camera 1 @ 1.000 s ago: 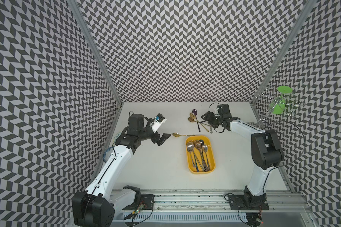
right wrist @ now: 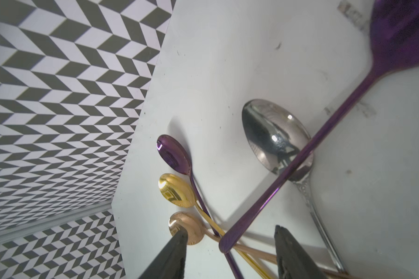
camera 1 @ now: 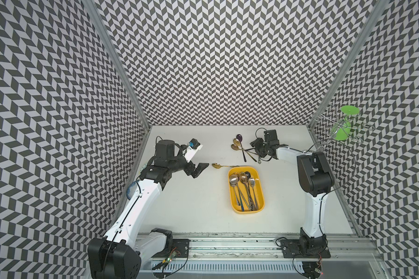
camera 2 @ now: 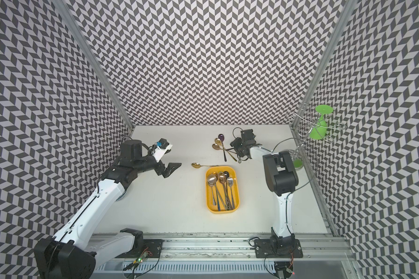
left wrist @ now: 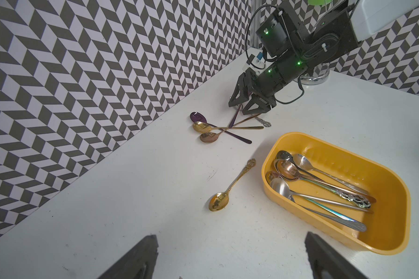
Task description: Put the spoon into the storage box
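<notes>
In the right wrist view my right gripper is part open over a cluster of cutlery. The handle end of a purple utensil with a broad head (right wrist: 400,41) lies in view between its fingertips, apart from both. That handle crosses a silver spoon (right wrist: 274,132). Purple (right wrist: 174,153), gold (right wrist: 177,189) and copper (right wrist: 186,227) spoons lie overlapping to the left. A separate ornate gold spoon (left wrist: 218,201) rests beside the yellow storage box (left wrist: 390,186), which holds several spoons. My left gripper stands wide open with nothing between its fingers, left of that gold spoon.
On the right side hangs or stands a wire rack (camera 1: 330,132) with a green item (camera 1: 342,131). Patterned walls bound the table at back and sides. White tabletop (camera 1: 200,200) is bare right of the box.
My right arm's elbow has swung left and toward the back, and its gripper has shifted slightly over the cluster. The left arm moved a little left.
</notes>
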